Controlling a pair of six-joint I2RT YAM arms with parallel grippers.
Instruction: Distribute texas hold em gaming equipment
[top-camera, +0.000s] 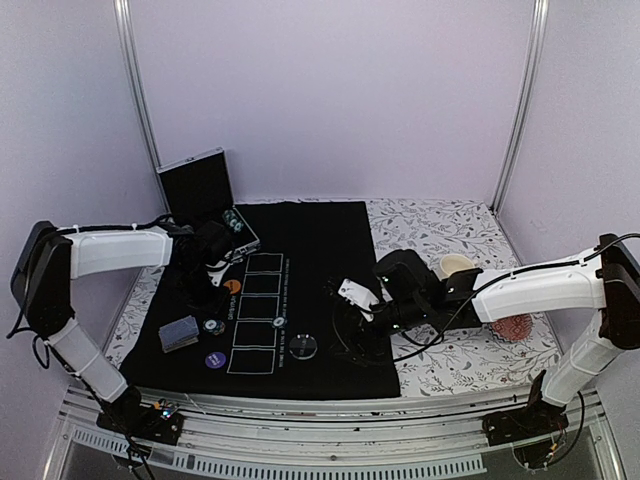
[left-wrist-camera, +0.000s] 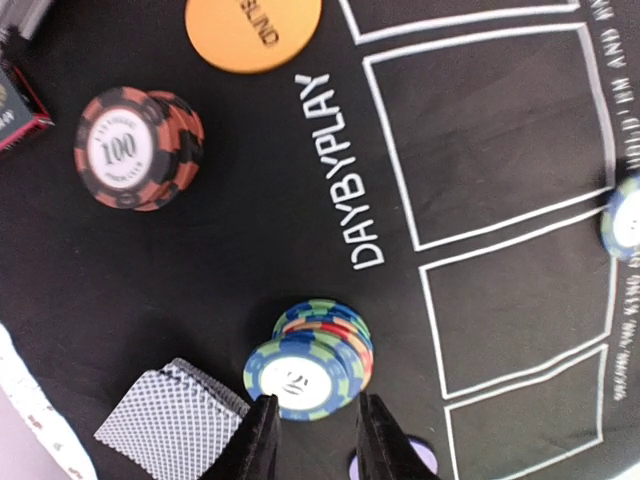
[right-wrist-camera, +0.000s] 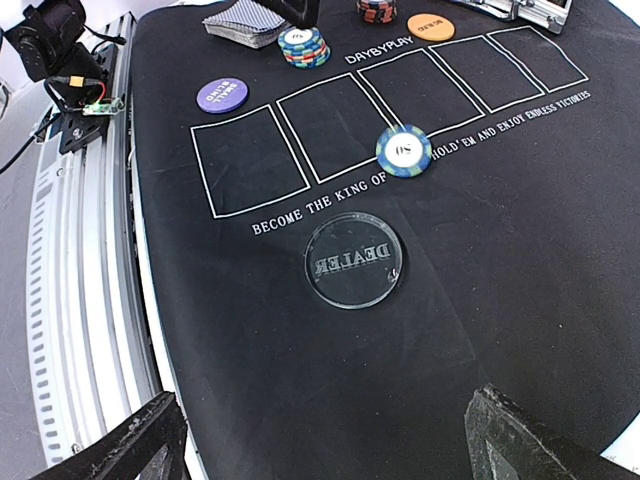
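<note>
In the left wrist view, the fingertips of my left gripper stand a short way apart above the mat, and I make out nothing held between them. Just beyond the tips, a stack of blue-green chips (left-wrist-camera: 295, 375) sits on the mat, beside the grey patterned card deck (left-wrist-camera: 170, 425). Farther off are a stack of black-and-orange 100 chips (left-wrist-camera: 120, 150) and the orange blind disc (left-wrist-camera: 255, 30). One blue chip (right-wrist-camera: 404, 150) lies by the printed line. The clear DEALER disc (right-wrist-camera: 352, 260) rests before my open, empty right gripper.
An open case (top-camera: 195, 185) stands at the back left of the black mat (top-camera: 330, 230). A purple small blind disc (right-wrist-camera: 222, 95) lies near the front. A white cup (top-camera: 456, 264) is on the patterned table at right. The mat's far middle is clear.
</note>
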